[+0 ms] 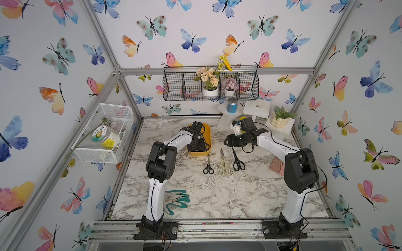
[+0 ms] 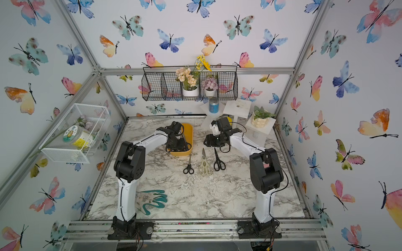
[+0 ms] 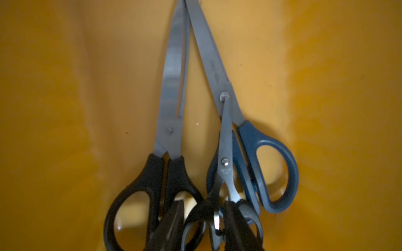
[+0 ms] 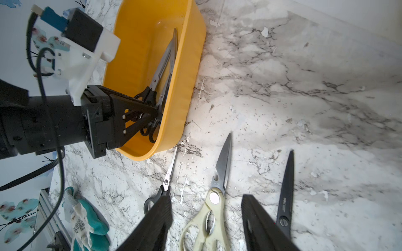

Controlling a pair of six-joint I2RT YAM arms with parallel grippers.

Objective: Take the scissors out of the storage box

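The yellow storage box (image 4: 190, 62) holds several scissors: black-handled scissors (image 3: 170, 104), blue-handled scissors (image 3: 251, 138) and smaller scissors (image 3: 226, 142) with dark handles. My left gripper is down inside the box, part open around the smaller scissors' handle area; a firm hold cannot be seen. My right gripper is part open, above the table right of the box. Outside lie small black scissors (image 1: 208, 167), cream-handled kitchen scissors (image 4: 213, 200) and long black scissors (image 1: 237, 163).
White stands (image 1: 256, 108) with a blue can and a plant stand at the back right. A teal glove (image 2: 152, 200) lies near the left arm's base. The front middle of the table is clear.
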